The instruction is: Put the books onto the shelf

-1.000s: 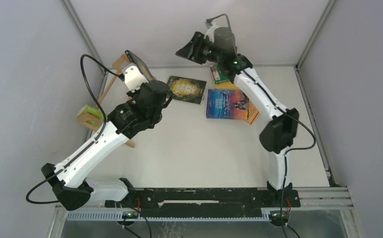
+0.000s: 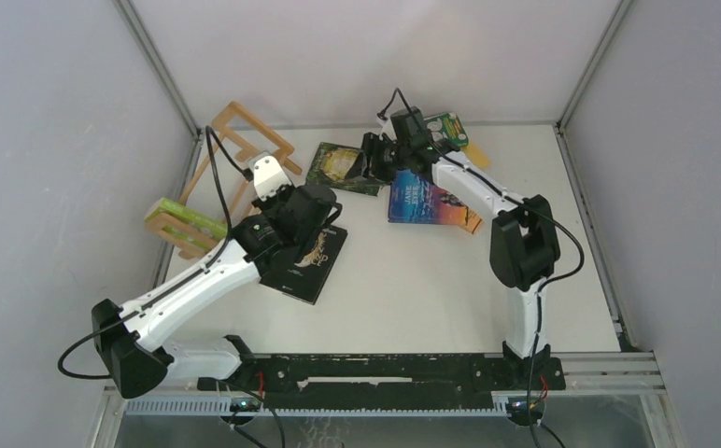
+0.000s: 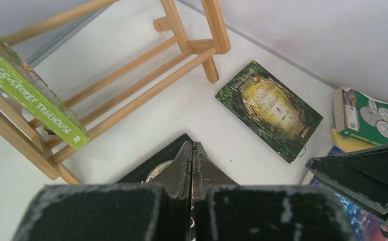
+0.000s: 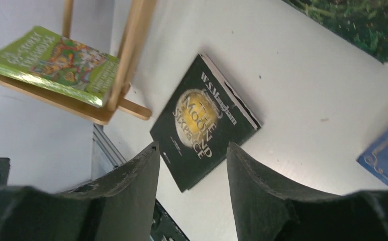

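Observation:
The black book (image 4: pixel 202 123), The Moon and Sixpence, lies cover up on the white table in front of the wooden rack (image 2: pixel 245 140). Above it, my left gripper is shut with nothing showing between its tips; it partly covers the book in the left wrist view. My right gripper stands open and empty over the near side of the dark green book (image 3: pixel 270 110). To the right lies a blue and orange book (image 2: pixel 417 198), with an orange piece (image 2: pixel 470 220) sticking out. A green book (image 2: pixel 447 127) rests on something yellow (image 2: pixel 474 155) at the back.
A light green book (image 4: pixel 56 65) sits in the rack at the left. The table's middle and front right (image 2: pixel 431 289) are bare. Walls close in the left, right and back.
The black book, held up by the rack a second ago, now lies on the table nearer the front. My left gripper has shifted rightward and forward; the right one has come lower over the dark green book.

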